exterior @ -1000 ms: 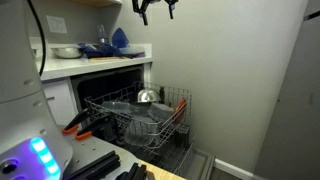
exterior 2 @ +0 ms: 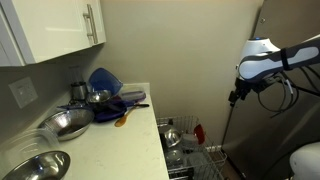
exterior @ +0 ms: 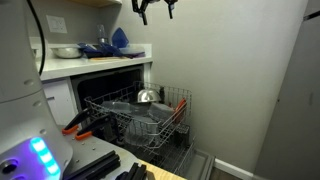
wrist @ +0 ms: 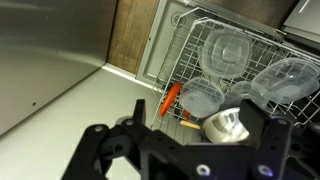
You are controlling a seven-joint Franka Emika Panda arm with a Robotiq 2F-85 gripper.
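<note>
My gripper is open, with nothing between its fingers. In exterior view 1 the gripper (exterior: 157, 14) hangs high above the pulled-out dishwasher rack (exterior: 121, 123), well apart from it. Inside the rack, the wrist view shows a clear round container (wrist: 228, 52), a smaller clear container (wrist: 200, 97) and a clear oblong container (wrist: 286, 79). An orange-red utensil (wrist: 170, 99) stands at the rack's edge. Close to the right finger in that view, a shiny metal bowl (wrist: 224, 127) is partly covered by the gripper.
The white counter (exterior 2: 122, 152) holds metal bowls (exterior 2: 68, 122), a blue item (exterior 2: 103, 80) and a wooden spoon (exterior 2: 125, 119). A white cabinet (exterior 2: 55, 28) overhangs it. Bare wall (exterior: 225, 70) lies behind the rack, with open floor (exterior: 202, 166) beside it.
</note>
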